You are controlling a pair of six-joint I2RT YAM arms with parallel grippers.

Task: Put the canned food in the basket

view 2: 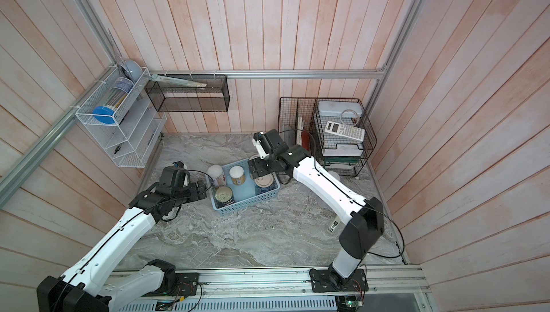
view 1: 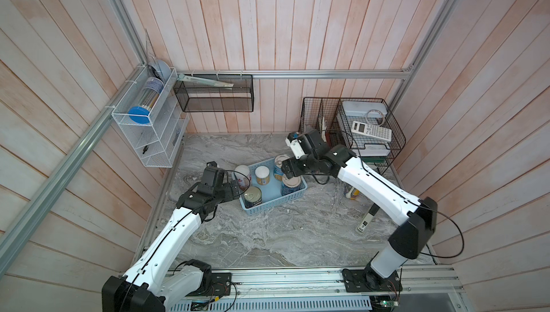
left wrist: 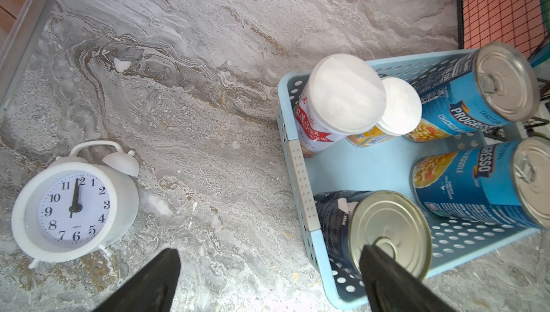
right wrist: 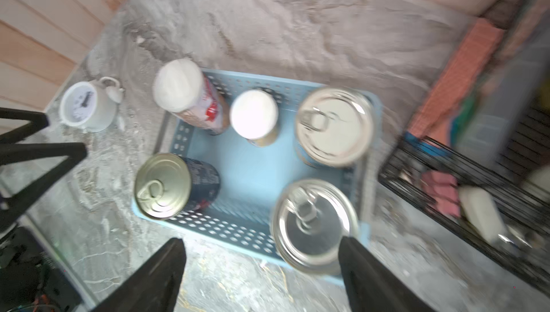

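Note:
Several cans stand inside the light blue basket [left wrist: 303, 186]. Toward its back left are a white-lidded can with a red label [left wrist: 346, 94] and a shorter white-lidded can [right wrist: 254, 115]. Two blue soup cans, one at the back right [left wrist: 475, 91] and one at the front right [left wrist: 481, 180], share the right end. A dark can with a gold lid [right wrist: 163, 186] is at the front left. My right gripper is open and raised above the basket, nothing between its fingers. My left gripper stays open and empty at the basket's left side.
A white alarm clock [left wrist: 77, 206] stands left of the basket. At the back right is a black wire rack [view 1: 355, 131] holding a white calculator [view 1: 371, 131]. On the right lies a dark and pale object [view 1: 368, 218]. The front counter is clear.

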